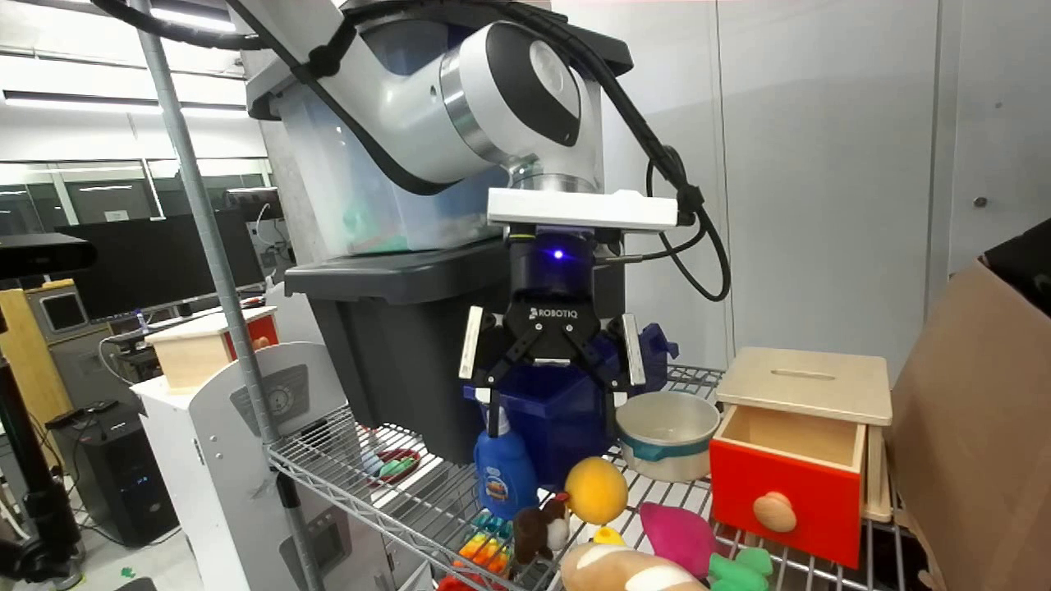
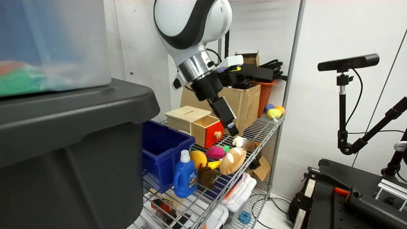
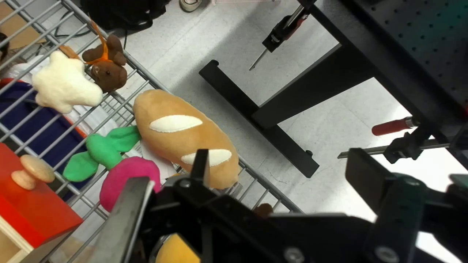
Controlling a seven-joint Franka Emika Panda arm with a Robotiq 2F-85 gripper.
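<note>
My gripper (image 1: 552, 404) stands open above the wire shelf, its fingers wide apart with nothing between them. In exterior view 1 it hangs in front of the blue bin (image 1: 562, 423), and one finger reaches down by the white cap of the blue detergent bottle (image 1: 504, 473). An orange ball (image 1: 597, 489) and a brown plush toy (image 1: 532, 533) lie lower down. The wrist view shows a plush bread loaf (image 3: 184, 131) and a pink plush (image 3: 131, 177) beet with green leaves (image 3: 103, 151) on the wires. A wooden box's red drawer (image 1: 786, 497) is pulled out.
A pot (image 1: 667, 433) stands between the blue bin and the drawer box. Large dark storage bins (image 1: 414, 345) rise behind the arm, and a cardboard box (image 1: 975, 423) borders the right side. The shelf's front edge (image 2: 229, 187) drops to the floor.
</note>
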